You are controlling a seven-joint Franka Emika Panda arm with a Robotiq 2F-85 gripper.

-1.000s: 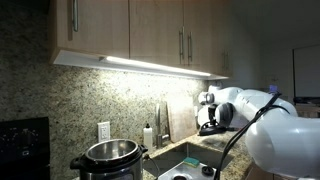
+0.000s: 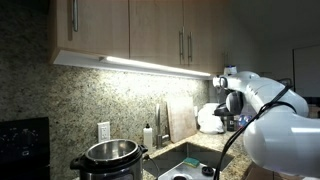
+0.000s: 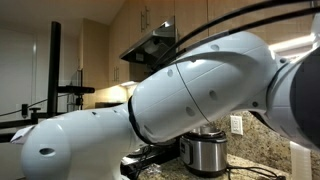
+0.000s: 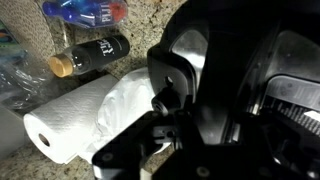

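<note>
In the wrist view my gripper is shut, and its dark fingers are hard to make out against a black object (image 4: 225, 60) with a curved, shiny rim. Whether any thin part of that object lies between the fingers is not clear. Far along the counter in exterior view 1, the end of the arm (image 2: 232, 101) is near the back right corner. Exterior view 2 shows only the large white arm links (image 3: 130, 115), with the gripper out of sight.
Left of my gripper are a blue-labelled bottle (image 4: 95, 10), a dark bottle (image 4: 92, 55), a paper towel roll (image 4: 65, 120) and a white plastic bag (image 4: 128, 105). A sink (image 2: 180, 160) and a pressure cooker (image 2: 110, 158) are nearer. Cabinets (image 2: 155, 30) overhang the counter.
The arm's end has moved up and away to the right, deeper into the corner. The cooker and sink have stayed put.
</note>
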